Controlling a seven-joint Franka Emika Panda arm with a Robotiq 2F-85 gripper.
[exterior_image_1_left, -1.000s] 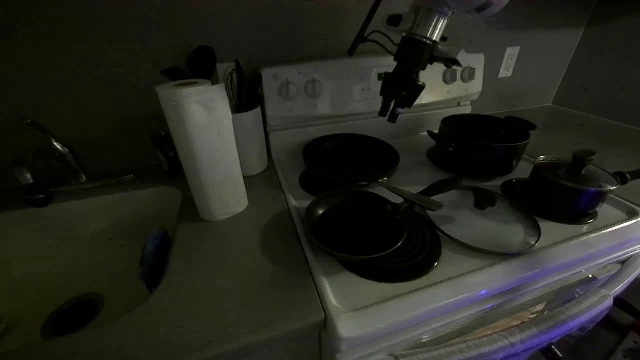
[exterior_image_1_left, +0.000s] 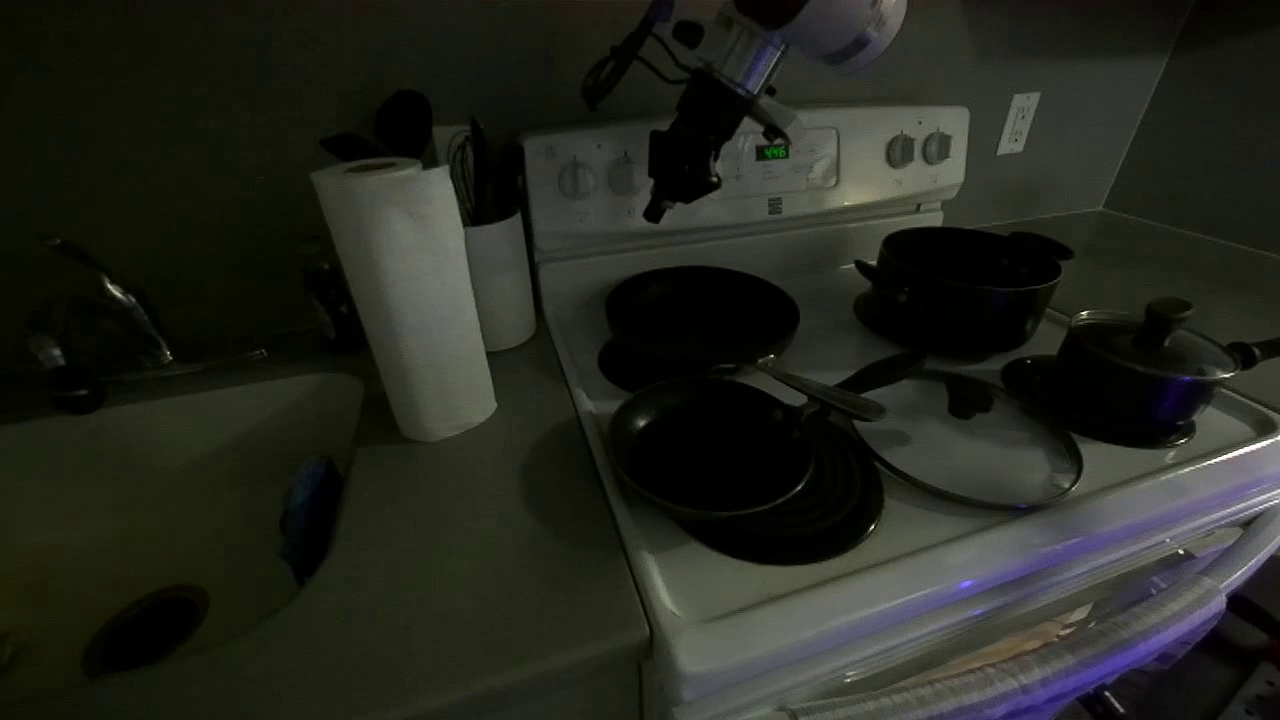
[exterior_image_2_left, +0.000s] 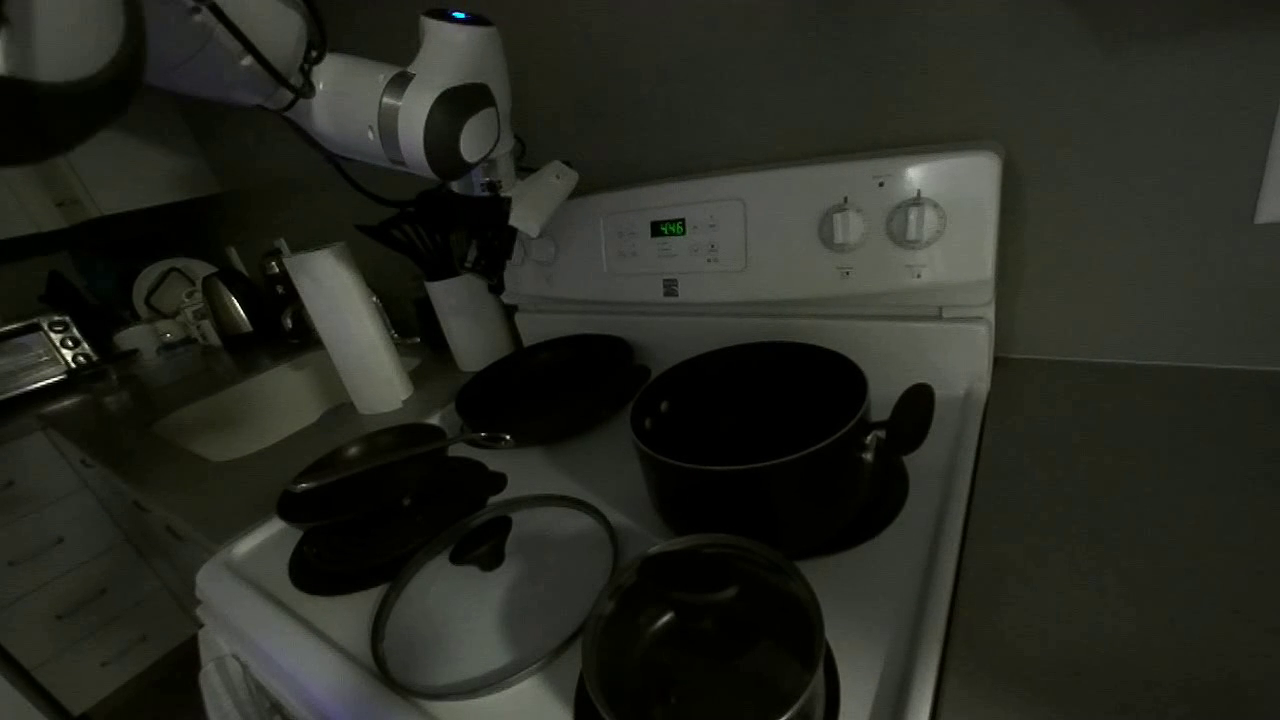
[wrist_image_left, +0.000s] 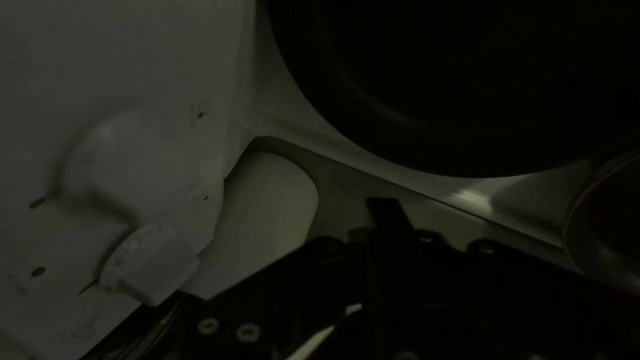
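Note:
My gripper (exterior_image_1_left: 655, 214) hangs above the back left of the stove, just in front of its control panel. In the wrist view its dark fingers (wrist_image_left: 387, 213) are together, and nothing shows between them. Two stove knobs (wrist_image_left: 147, 261) fill the left of that view. Below and beyond the fingers stands the white utensil holder (wrist_image_left: 264, 198). A black pan (exterior_image_1_left: 702, 306) rests on the back left burner, lower than the gripper. Seen from the second exterior view, my gripper (exterior_image_2_left: 489, 270) overlaps the dark utensils, and its fingertips are hard to make out.
A skillet (exterior_image_1_left: 708, 444) sits front left, its handle beside a glass lid (exterior_image_1_left: 972, 450). A large pot (exterior_image_1_left: 966, 288) and a lidded saucepan (exterior_image_1_left: 1140, 366) occupy the right side. The paper towel roll (exterior_image_1_left: 414, 300) stands on the counter (exterior_image_1_left: 504, 552) near the sink (exterior_image_1_left: 276, 420). The light is dim.
My arm has moved left along the control panel, from right of centre toward the left knobs, and slightly upward. The fingers stood apart before and are now together. The cookware has not moved.

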